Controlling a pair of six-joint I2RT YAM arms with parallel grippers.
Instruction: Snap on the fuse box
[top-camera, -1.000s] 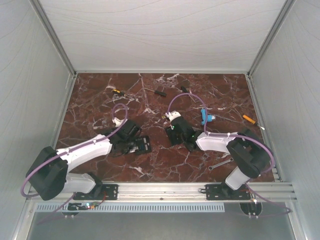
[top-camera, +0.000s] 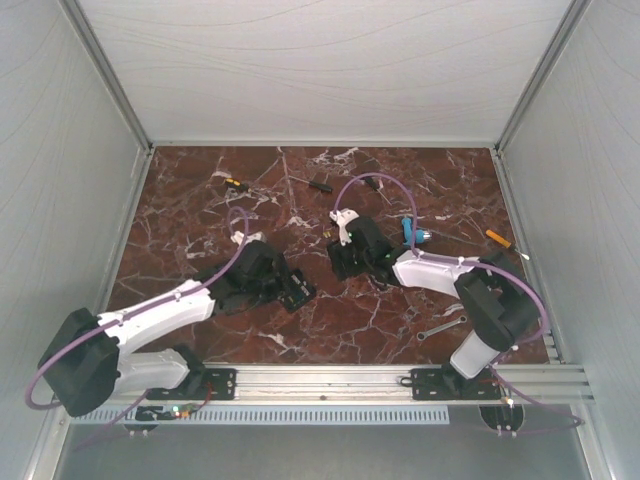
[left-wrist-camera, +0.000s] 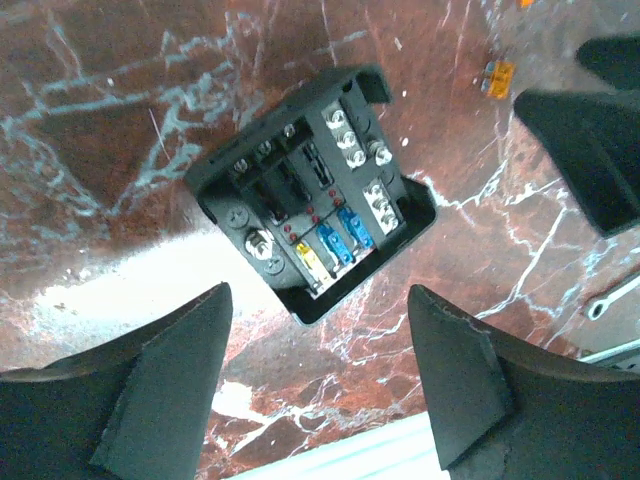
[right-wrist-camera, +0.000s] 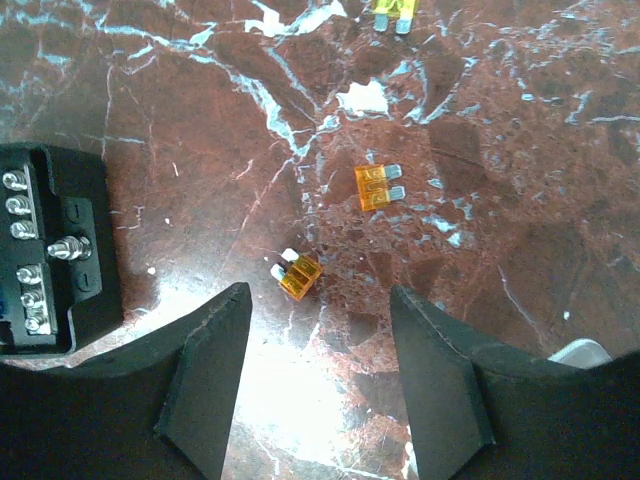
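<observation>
The black fuse box (left-wrist-camera: 310, 190) rests on the marble table with two blue fuses and one yellow fuse in it. My left gripper hangs open over its near side, with nothing between its fingers. My right gripper is open above the table to the right of the box (right-wrist-camera: 70, 290). Loose orange fuses lie under it: a small one (right-wrist-camera: 297, 275) near its fingertips and another (right-wrist-camera: 375, 188) farther up. A yellow fuse (right-wrist-camera: 395, 12) lies at the top edge of the right wrist view.
Several screwdrivers (top-camera: 320, 186) lie along the back, a blue tool (top-camera: 410, 230) and an orange-handled screwdriver (top-camera: 497, 238) on the right. A wrench (top-camera: 440, 328) lies at the front right. The left back of the table has free room.
The fuse box looks turned from how it sat a second ago, with the left gripper shifted slightly. The right gripper has moved slightly up and left in the top view.
</observation>
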